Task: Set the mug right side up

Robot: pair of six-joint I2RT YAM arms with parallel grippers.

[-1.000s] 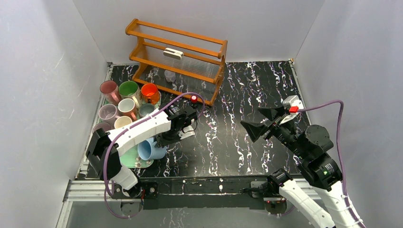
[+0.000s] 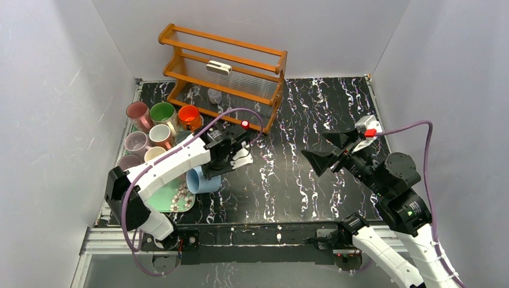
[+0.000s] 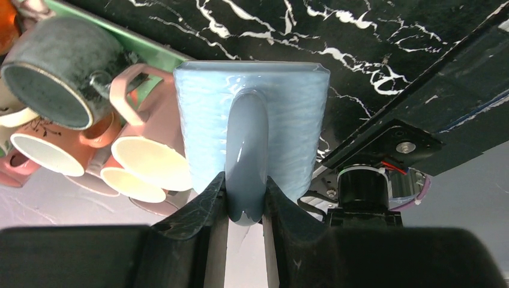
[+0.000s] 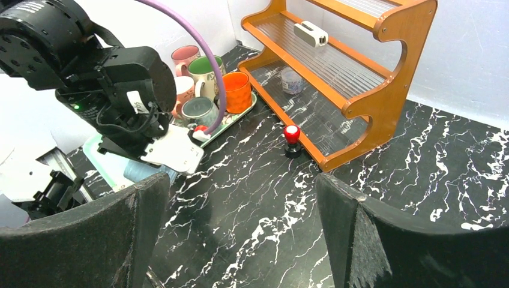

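Observation:
A light blue mug (image 2: 202, 181) lies on its side at the tray's right edge in the top view, its opening facing left. My left gripper is shut on the mug's handle (image 3: 248, 138), which stands between its fingers in the left wrist view. From the right wrist view, only part of the blue mug (image 4: 143, 171) shows beneath the left arm. Over the right part of the counter, my right gripper (image 2: 321, 150) is open with nothing between its fingers.
Several mugs (image 2: 161, 133) crowd the green tray (image 2: 161, 201), which has a pale flower pattern printed on it. A wooden rack (image 2: 225, 75) stands at the back, with a red-topped button (image 4: 292, 135) before it. The counter's middle is clear.
My left gripper and the blue mug have shifted right and slightly toward the back, uncovering more of the printed pattern on the tray. The right arm has barely moved.

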